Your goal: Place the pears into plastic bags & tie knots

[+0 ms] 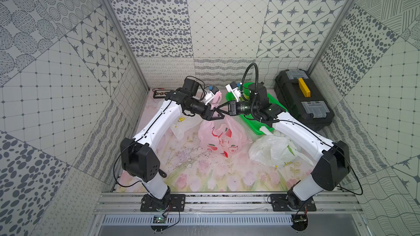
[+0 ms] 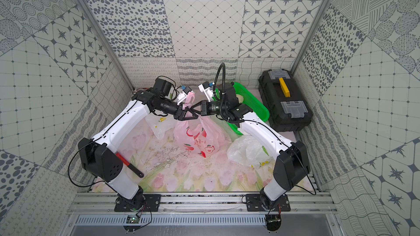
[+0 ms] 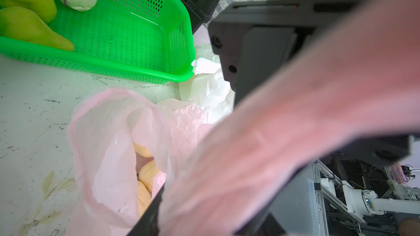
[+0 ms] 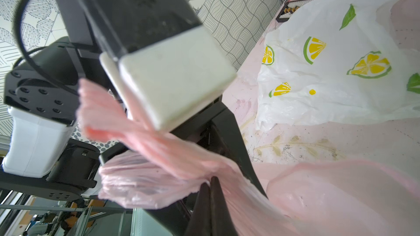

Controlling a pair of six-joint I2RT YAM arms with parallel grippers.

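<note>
A pink plastic bag (image 1: 221, 139) with red prints stands mid-table, pears (image 3: 148, 174) inside its mouth. Its twisted neck (image 4: 192, 161) rises between my two grippers, which meet above it. My left gripper (image 1: 214, 114) is open, the pink plastic draped through and over it. My right gripper (image 1: 222, 108) is shut; in the right wrist view its fingertips touch the pink strands, though whether it grips them is unclear. More pears (image 3: 30, 30) lie in the green basket (image 3: 131, 65) behind.
White bags (image 2: 247, 148) lie right and left (image 2: 159, 126) of the pink bag. A black toolbox (image 1: 304, 100) fills the back right. A red-handled tool (image 2: 129, 163) lies at the front left. The front middle is clear.
</note>
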